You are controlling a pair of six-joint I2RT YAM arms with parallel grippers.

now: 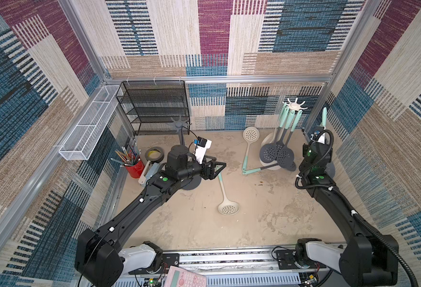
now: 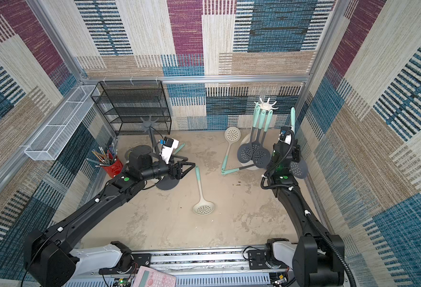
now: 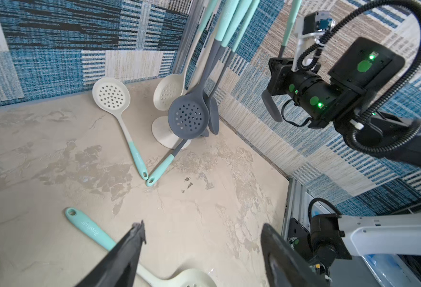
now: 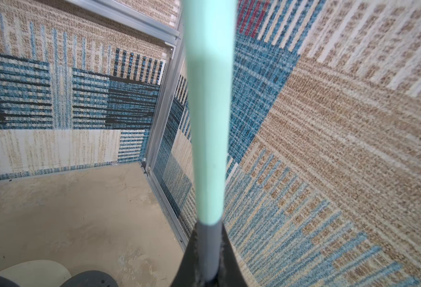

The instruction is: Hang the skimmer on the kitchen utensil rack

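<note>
My right gripper is shut on the shaft of a grey skimmer with a mint handle, held upright at the right wall; its dark perforated head shows in the top right view. The rack's white hook top stands left of it, several utensils hanging from it over its round base. My left gripper stands open and empty above the table, near the handle end of a cream skimmer lying there.
Another cream skimmer and a mint-handled utensil lie left of the rack. A black wire shelf, red pen cup and tape roll are at the back left. The front centre table is largely clear.
</note>
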